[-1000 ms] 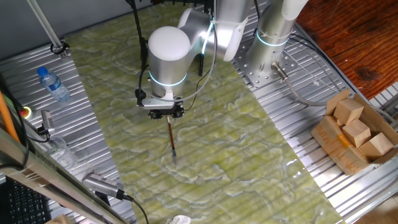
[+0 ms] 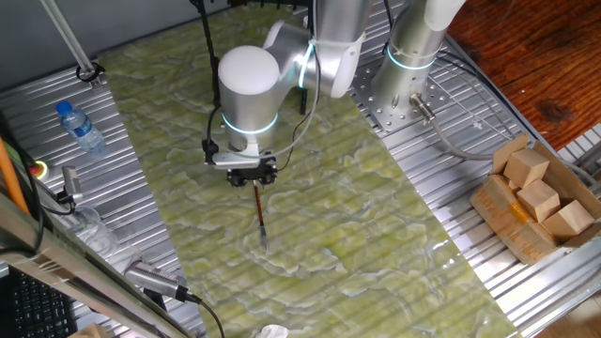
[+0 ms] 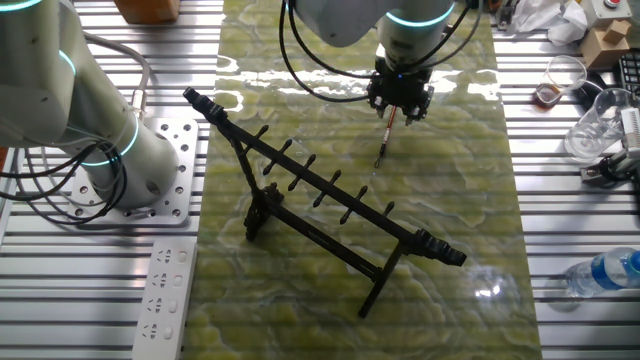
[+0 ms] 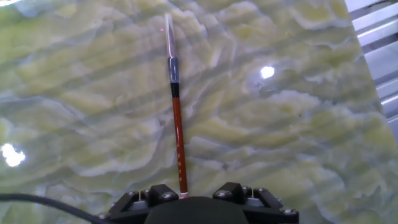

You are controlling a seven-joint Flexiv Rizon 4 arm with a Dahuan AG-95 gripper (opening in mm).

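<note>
A slim brush [image 2: 261, 215] with a red-brown handle and a pale, covered tip lies on the green marbled mat. In the wrist view the brush [image 4: 178, 127] runs nearly straight up from between the fingers, its tip farthest away. My gripper is open, its two black fingers [image 4: 163, 193] well apart on either side of the handle's end. That end is partly hidden by the gripper's dark body, and no finger is seen touching it. From the second exterior view, the gripper [image 3: 400, 97] hangs over the handle end of the brush [image 3: 386, 137].
A black rack with pegs [image 3: 320, 190] stands on the mat beside the brush. Around the mat are a water bottle [image 2: 81, 128], a box of wooden blocks [image 2: 512, 222], glass cups [image 3: 598, 125] and a power strip [image 3: 165, 298]. The mat beyond the brush tip is clear.
My gripper has shifted slightly toward the brush, now covering a little more of the handle end in exterior view 1. The brush has stayed in place.
</note>
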